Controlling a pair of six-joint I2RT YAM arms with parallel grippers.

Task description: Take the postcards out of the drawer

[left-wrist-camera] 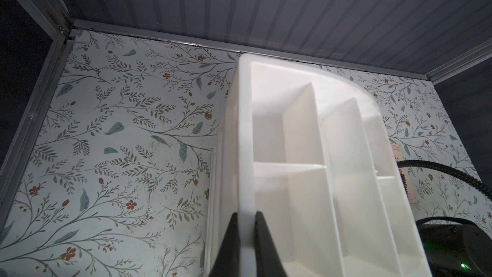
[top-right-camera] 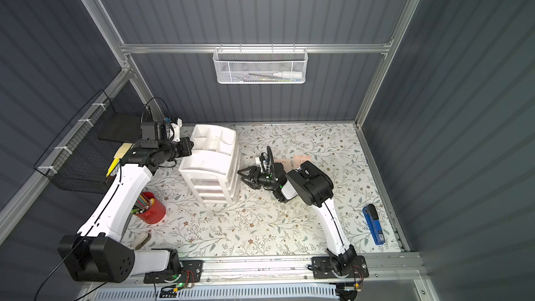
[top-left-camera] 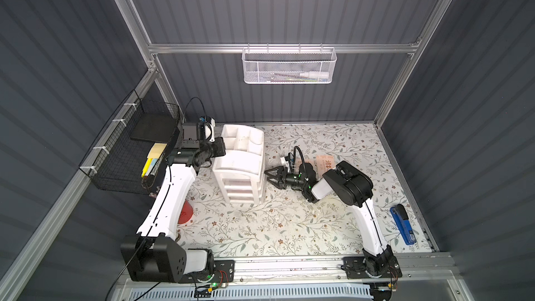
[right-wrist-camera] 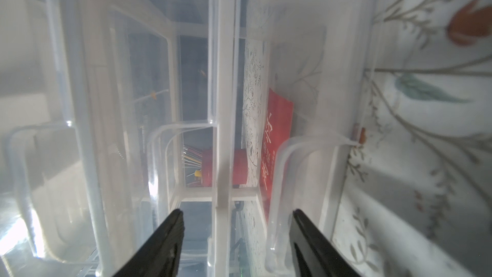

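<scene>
The white drawer unit (top-left-camera: 239,161) stands left of centre with clear drawers facing right. Its lowest clear drawer (right-wrist-camera: 312,97), by the floral tabletop, appears shut; a red card with pale writing (right-wrist-camera: 276,138) shows through it. My right gripper is open before the drawer fronts, nothing between its fingers, one fingertip close to the lowest drawer's handle (right-wrist-camera: 292,189). My left gripper is shut on the unit's left top rim (left-wrist-camera: 246,148), a finger on each side. Pink printed cards (top-left-camera: 325,162) lie on the table behind the right arm.
A black wire basket (top-left-camera: 128,150) hangs at the left wall, above a red pen cup (top-right-camera: 151,209). A blue stapler (top-left-camera: 403,224) lies at the far right. Table space in front of the unit and toward the back right is free.
</scene>
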